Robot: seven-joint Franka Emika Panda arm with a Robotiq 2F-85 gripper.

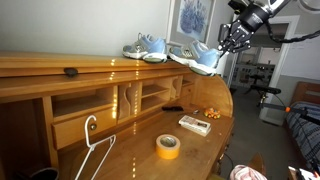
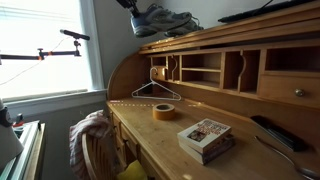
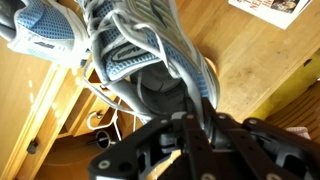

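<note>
Held at the heel end, a light blue and white sneaker (image 1: 204, 59) hangs in front of the desk's top shelf, with my gripper (image 1: 222, 46) shut on it. In the wrist view the laces and dark inside of this held sneaker (image 3: 150, 60) face the camera, and the gripper grips its collar. Its mate, a second blue sneaker (image 1: 148, 48), rests on the top shelf. That second sneaker (image 3: 48, 28) also appears at the upper left of the wrist view. In the second exterior view the arm and sneakers are partly cut off at the top.
On the wooden desk (image 2: 150, 125) lie an orange tape roll (image 1: 168, 147) and a white box or book (image 2: 204, 140). A white hanger (image 1: 94, 145) leans at the left. The top shelf (image 1: 70, 66) runs above small compartments. A framed picture (image 1: 193, 18) stands behind.
</note>
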